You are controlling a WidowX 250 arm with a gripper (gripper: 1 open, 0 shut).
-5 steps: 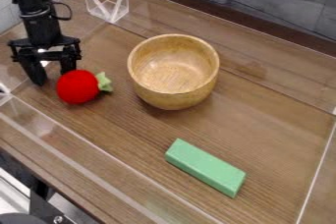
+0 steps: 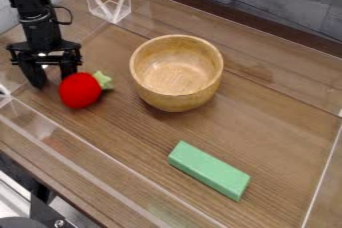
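My gripper (image 2: 43, 52) hangs at the left edge, low over the table. Its dark fingers are beside a red tomato-like object (image 2: 80, 90) with a green stem; whether they hold anything is hard to tell, as the area below them is dark and small.
A wooden bowl (image 2: 178, 72) stands right of the red object. A green block (image 2: 209, 169) lies at the lower right. A white wire-like piece (image 2: 115, 5) is near the top. The right side and bottom middle of the table are otherwise clear.
My gripper has shifted slightly down and left; the red object looks nearly unmoved.
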